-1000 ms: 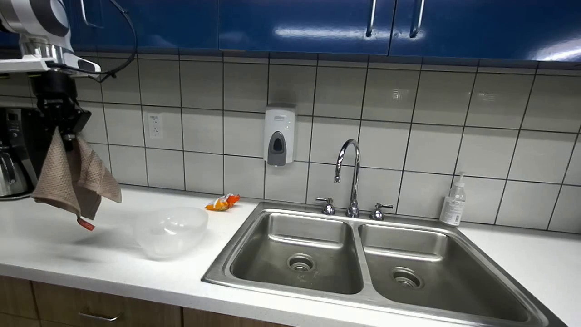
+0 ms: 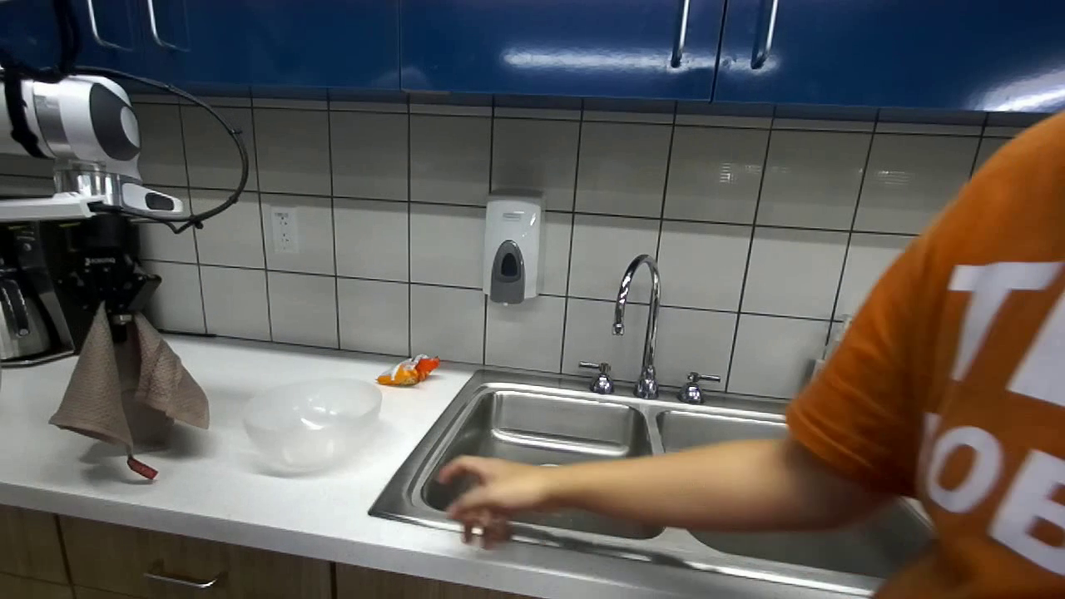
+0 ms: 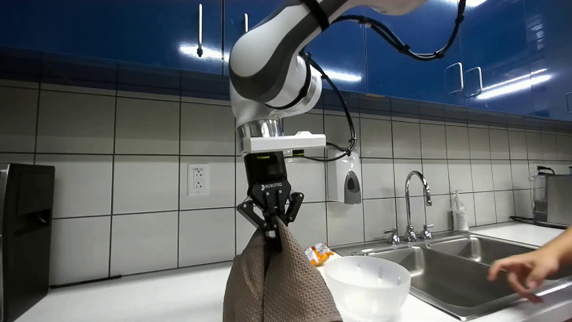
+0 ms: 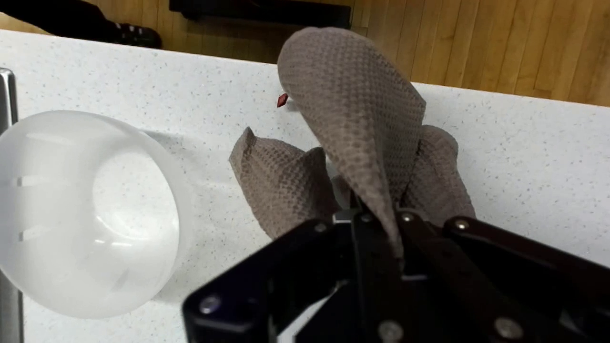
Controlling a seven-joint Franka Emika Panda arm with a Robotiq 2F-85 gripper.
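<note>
A brown waffle-weave cloth (image 2: pixel 95 384) hangs from my gripper (image 2: pixel 121 318) above the left part of the counter, its folds spreading to both sides. In exterior view 2 the fingers of my gripper (image 3: pixel 273 236) are shut on the cloth (image 3: pixel 289 279) near its upper part. Seen from the wrist, the cloth (image 4: pixel 349 97) fans out below the gripper, and a pinched fold comes up between the fingers. A small red tag (image 2: pixel 141 467) dangles at its lower edge, close over the counter. To the cloth's right stands a translucent white bowl (image 2: pixel 314 424), empty.
An orange-and-white packet (image 2: pixel 409 370) lies by the back wall. The double sink (image 2: pixel 479 378) is to the right. A person's arm (image 2: pixel 639 489) reaches across it toward the bowl's side. A coffee maker (image 2: pixel 30 299) stands at the far left.
My gripper has come down with the cloth, bringing the tag closer to the counter. A person in an orange shirt has entered from the right, reaching over the sink.
</note>
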